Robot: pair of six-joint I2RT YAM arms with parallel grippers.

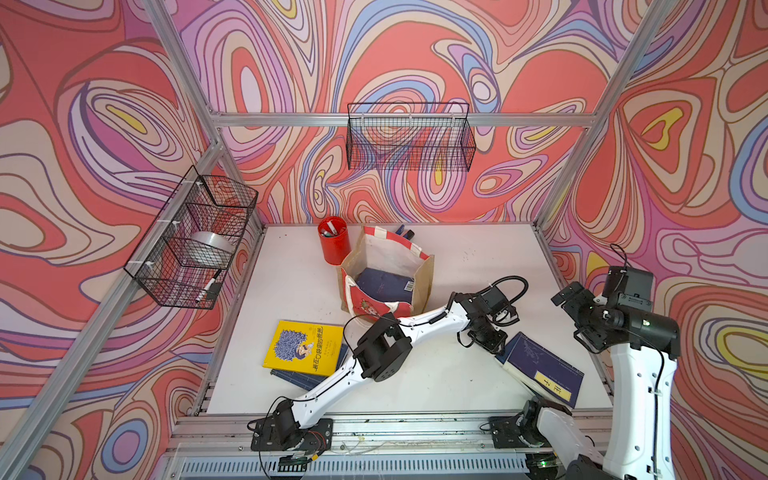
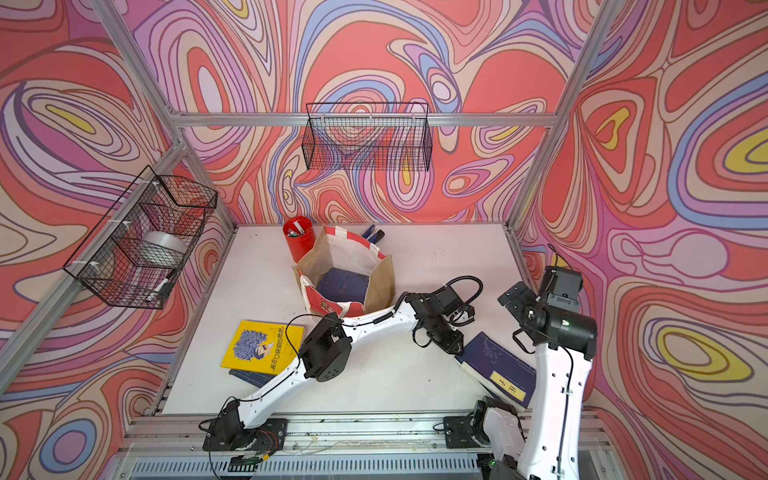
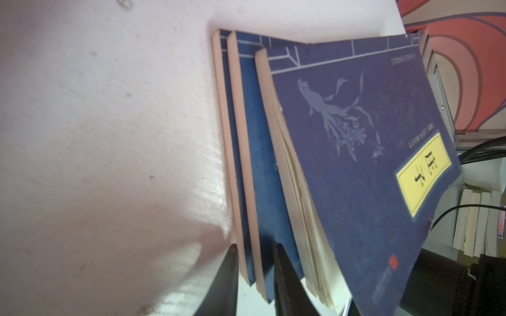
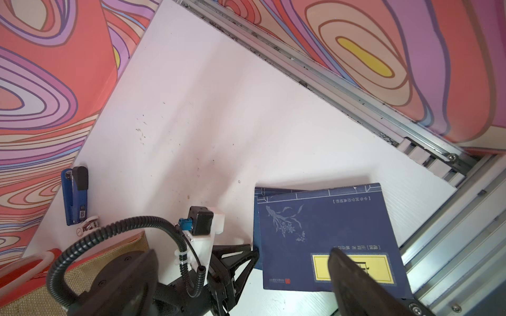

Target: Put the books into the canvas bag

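Observation:
A stack of dark blue books lies at the table's right front. Its top book (image 3: 358, 131), with a yellow label, sits skewed and partly lifted off the thinner lower books (image 3: 268, 173). My left gripper is part open at their near corner, its fingers on either side of the lower books' edges. My right gripper (image 1: 577, 316) hangs open beyond the stack's right, holding nothing. The canvas bag (image 1: 424, 292) stands open mid-table with a dark blue book (image 1: 385, 284) inside. At the left, a yellow book (image 1: 304, 348) rests over a dark blue one (image 1: 294, 378).
A red pen cup (image 1: 334, 241) stands behind the bag's left side. In the right wrist view a blue stapler (image 4: 74, 194) lies near the table's back. The left forearm crosses in front of the bag. The table's back right is otherwise bare.

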